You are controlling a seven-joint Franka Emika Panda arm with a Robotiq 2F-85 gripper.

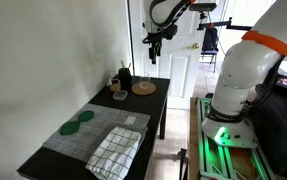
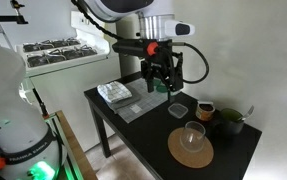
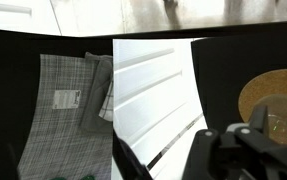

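Observation:
My gripper [image 1: 154,55] hangs high over the far end of the black table, fingers open, with nothing held. Below it, a clear glass bowl [image 2: 193,134] sits on a round cork mat [image 2: 183,155]. In the wrist view the same cork mat [image 3: 266,86] and part of the bowl [image 3: 283,125] show at the right, partly hidden by the dark gripper parts at the bottom. A checked white towel [image 1: 116,152] lies folded at the near end, and two green pieces [image 1: 70,127] rest on a grey cloth mat [image 1: 88,140].
Near the wall stand a clear container [image 2: 178,110], a brown mug [image 2: 205,108] and a dark pot [image 2: 227,124] with a utensil in it. A stove [image 2: 65,62] is in the background. Bare black tabletop separates the grey mat from the cork mat.

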